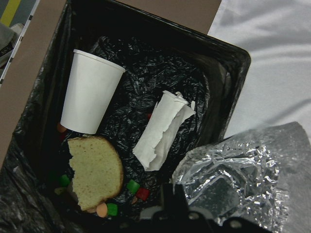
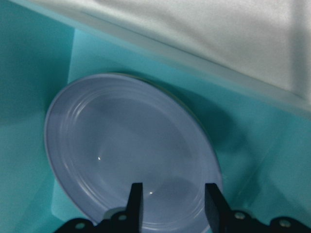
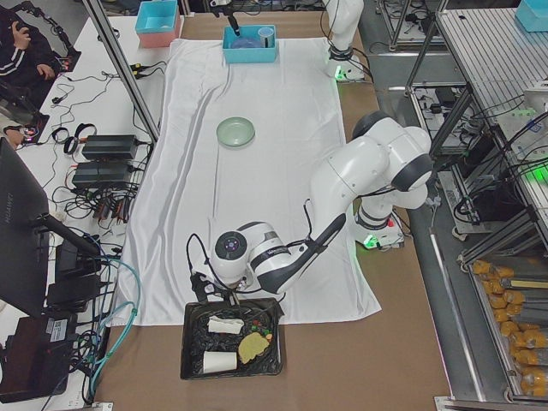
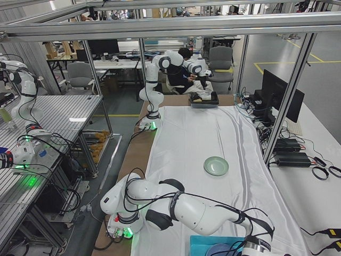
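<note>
In the left wrist view, a black-lined bin (image 1: 234, 73) holds a paper cup (image 1: 90, 92), torn white paper (image 1: 160, 131), bread (image 1: 95, 172) and small coloured pieces. My left gripper is over its edge, fingers close together, shut on crumpled silver foil. In the right wrist view, my right gripper stands open above a blue-grey plate (image 2: 126, 136) in a turquoise box (image 2: 29, 73), with nothing seen held.
A green plate (image 3: 235, 130) lies on the white cloth (image 3: 274, 171) between the arms. Much of the cloth is clear. Monitors, cables and black devices (image 3: 107, 147) fill the side table; metal frame posts border the workspace.
</note>
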